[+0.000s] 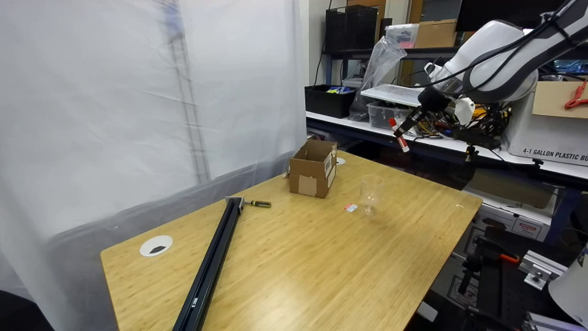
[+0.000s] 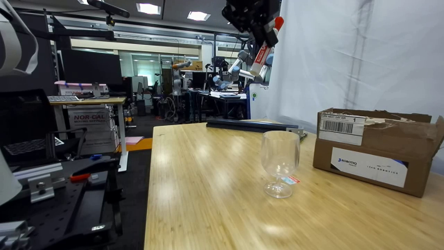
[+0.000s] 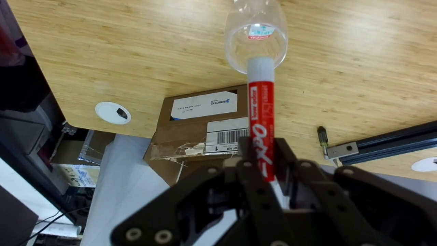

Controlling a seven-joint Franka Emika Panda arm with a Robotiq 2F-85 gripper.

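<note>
Held above the table is a red and white Expo marker (image 3: 262, 108), and my gripper is shut on it. The marker's pale grey end points away from the fingers. In the second exterior view the marker (image 2: 262, 56) is tilted, its red end uppermost, well above the tabletop. The first exterior view has my gripper (image 1: 400, 131) with the marker over the far right side of the table. A clear stemmed glass (image 2: 281, 160) stands upright and empty on the table, below the marker and apart from it.
An open cardboard box (image 1: 313, 171) stands near the back edge. A small red and white label (image 1: 351, 207) lies beside the glass. A screwdriver (image 1: 260, 203) and a long black rail (image 1: 212, 265) lie to the left. The table's middle and front (image 1: 325, 265) are bare.
</note>
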